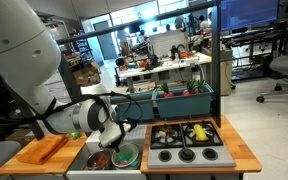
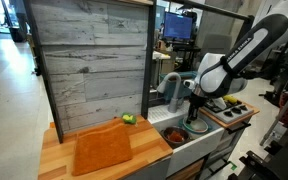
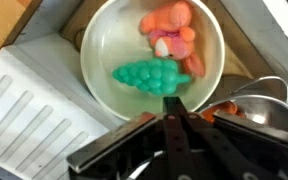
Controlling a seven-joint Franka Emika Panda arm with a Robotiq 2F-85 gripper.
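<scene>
My gripper is shut, and nothing shows between its dark fingertips. It points down over the near rim of a pale round bowl (image 3: 102, 82) in the sink. Inside that bowl lie a bumpy green toy (image 3: 149, 76) like a bunch of grapes and an orange-pink soft toy (image 3: 174, 30). Beside the bowl, a metal pot (image 3: 267, 106) holds something orange-red, partly hidden by the gripper. In exterior view 1 the gripper (image 1: 111, 140) hangs above the sink, between the pot (image 1: 97, 162) and the bowl (image 1: 127, 157).
A stove (image 1: 187, 156) with a yellow object (image 1: 200, 132) on it stands right of the sink. Behind is a blue bin (image 1: 184, 106). An orange cloth (image 2: 102, 147) and a small green item (image 2: 130, 118) lie on the wooden counter. A white ribbed rack (image 3: 19, 115) borders the bowl.
</scene>
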